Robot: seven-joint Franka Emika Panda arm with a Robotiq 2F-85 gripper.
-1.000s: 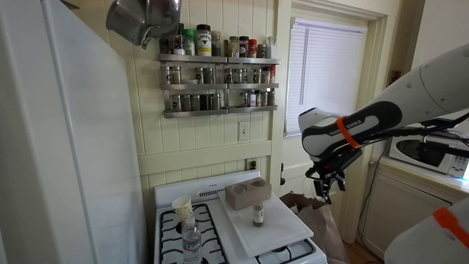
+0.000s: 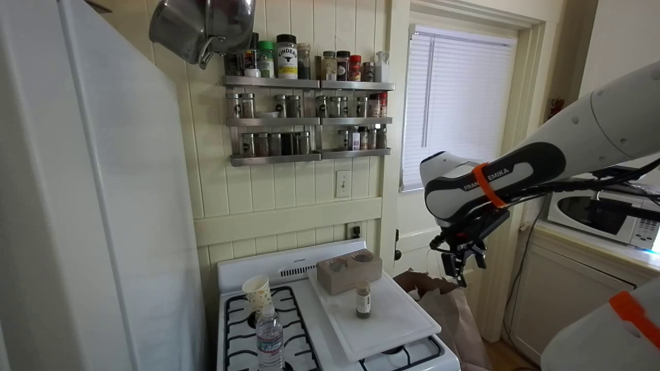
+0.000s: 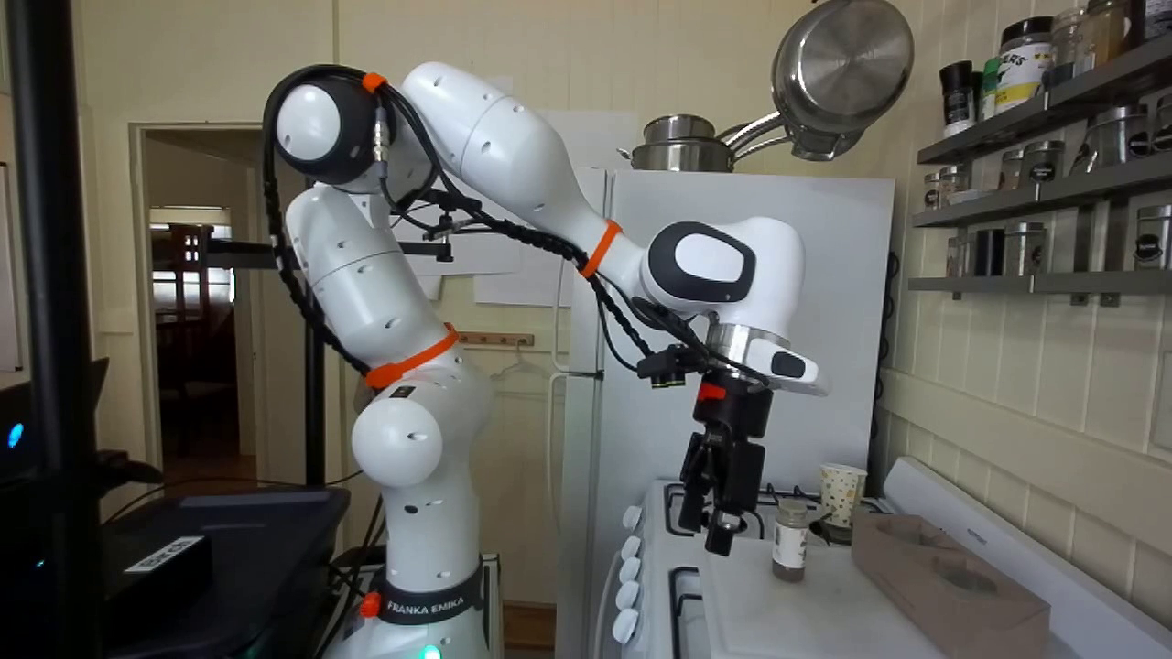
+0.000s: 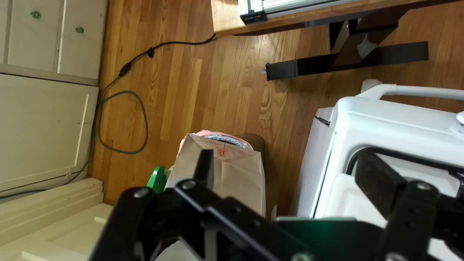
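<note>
My gripper (image 2: 471, 270) hangs in the air to the right of the stove, over a brown paper bag (image 2: 455, 318). The wrist view shows its two black fingers (image 4: 379, 185) spread wide, nothing between them. A small spice jar (image 2: 363, 301) with a pale label stands upright on a white tray (image 2: 390, 337) on the stove. Behind the jar, on the tray's back part, sits a brown block (image 2: 346, 279) with round hollows in its top. A patterned paper cup (image 2: 257, 290) and a clear water bottle (image 2: 269, 340) stand over the left burners.
Wall shelves (image 2: 275, 158) above the stove carry several spice jars. A refrigerator (image 2: 142, 204) bounds the stove's left, and metal pots (image 2: 204, 31) hang high up. The tray's front half is clear. A cable (image 4: 143, 130) lies on the floor.
</note>
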